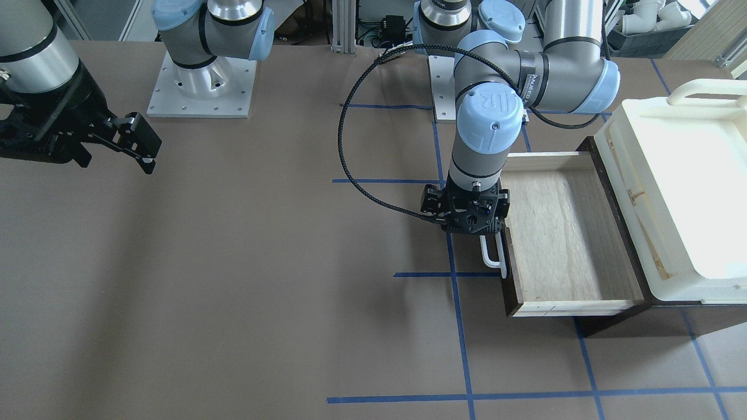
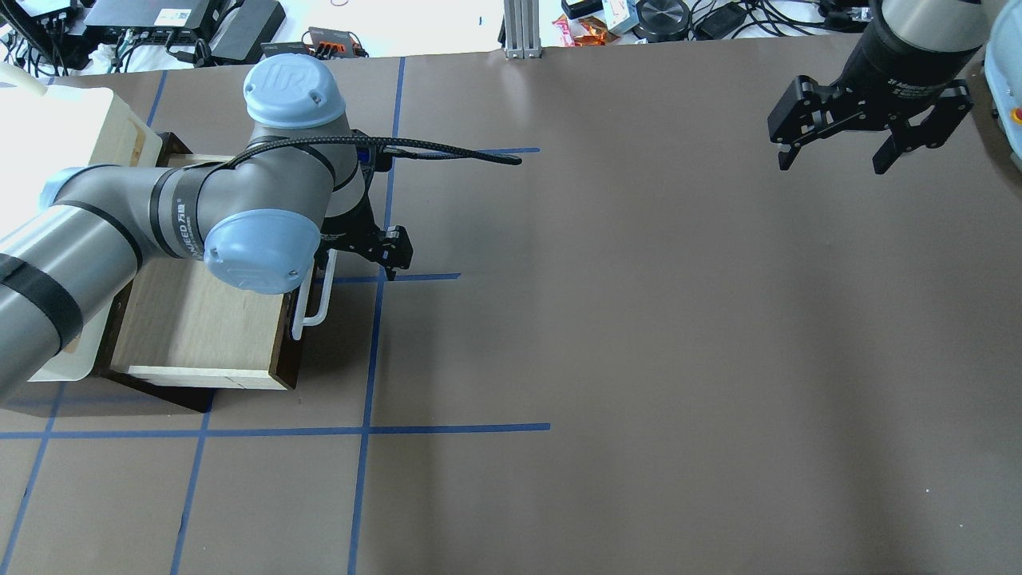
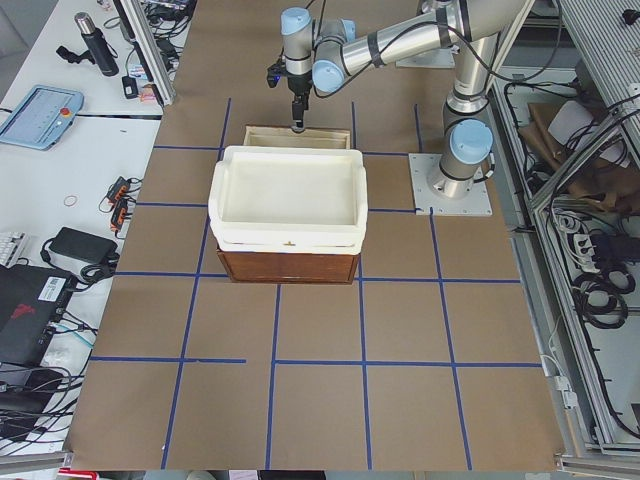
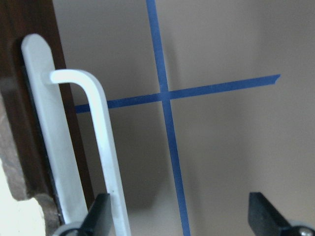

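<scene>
A wooden box with a pulled-out drawer (image 1: pixel 571 238) carries a white U-shaped handle (image 1: pixel 494 262) on its dark front, seen also in the top view (image 2: pixel 321 311). My gripper (image 1: pixel 469 217) is over that handle at the drawer's outer edge. In the wrist view the handle (image 4: pixel 106 137) runs down to the left finger (image 4: pixel 96 221), while the right finger (image 4: pixel 266 221) stands well apart over bare floor; the gripper is open. Whether the left finger touches the handle I cannot tell. The drawer is empty where visible.
A white plastic bin (image 1: pixel 686 196) sits on top of the box. A second arm (image 1: pixel 84 133) stands at the far left of the front view, apart from the box. The taped floor left of the drawer is clear.
</scene>
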